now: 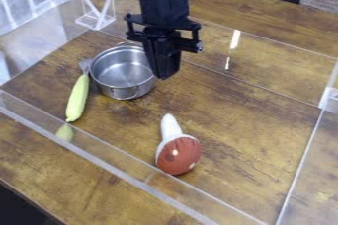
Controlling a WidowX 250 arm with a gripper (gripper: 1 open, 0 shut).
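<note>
A black robot arm comes down from the top centre, its gripper hanging above the wooden table, just right of a steel pot; whether its fingers are open or shut is hard to make out. A red round object with a white tapered end lies at the lower middle, below the gripper. A yellow corn-like object lies left of the pot.
Clear rails or panels run along the left, front and right edges. A small white rack stands at the back left. The right half of the table is bare.
</note>
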